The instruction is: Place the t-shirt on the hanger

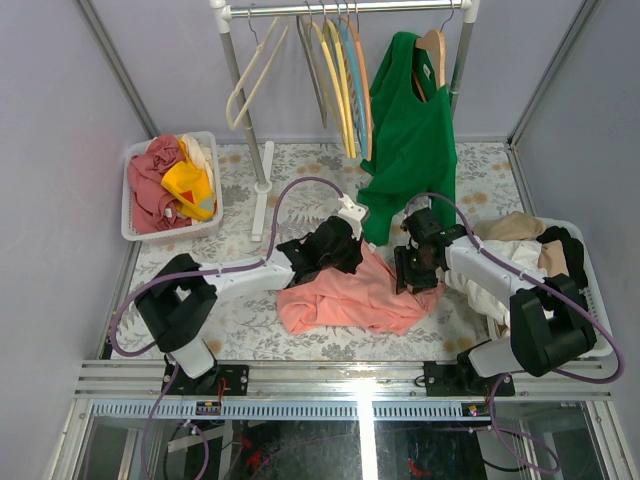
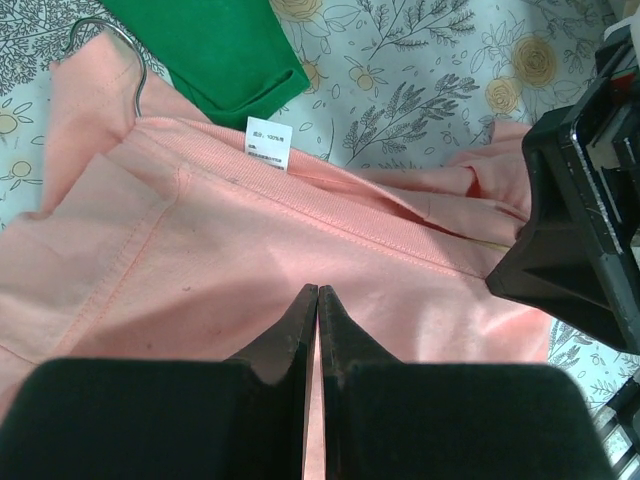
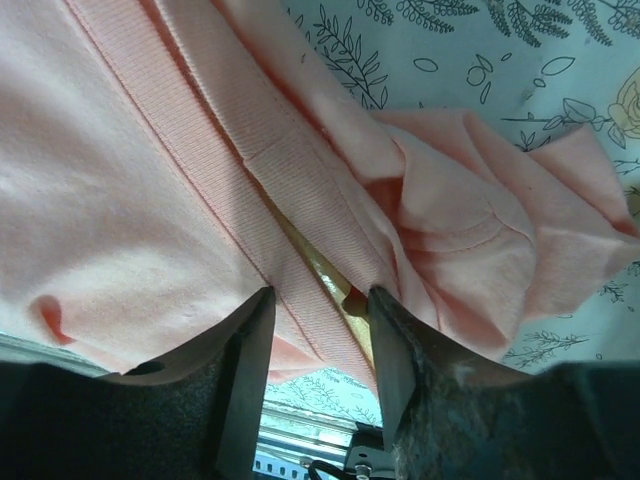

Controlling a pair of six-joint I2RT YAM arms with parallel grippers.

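The pink t shirt (image 1: pixel 340 300) lies on the patterned table, its neckline running across the left wrist view with a white label (image 2: pixel 268 143). A hanger's metal hook (image 2: pixel 122 38) pokes out at one side of the collar. Part of the hanger's yellowish bar (image 3: pixel 318 262) shows in the neck opening in the right wrist view; most of the hanger is hidden by cloth. Above the shirt, my left gripper is shut, with nothing visible between its fingertips. At the neckline my right gripper stands open, its fingers either side of the collar edge and bar.
A green garment (image 1: pixel 415 130) hangs from the rack (image 1: pixel 390 7), its hem close behind the shirt. Several empty hangers (image 1: pixel 345 90) hang beside it. Clothes baskets stand at left (image 1: pixel 180 232) and right (image 1: pixel 590 290).
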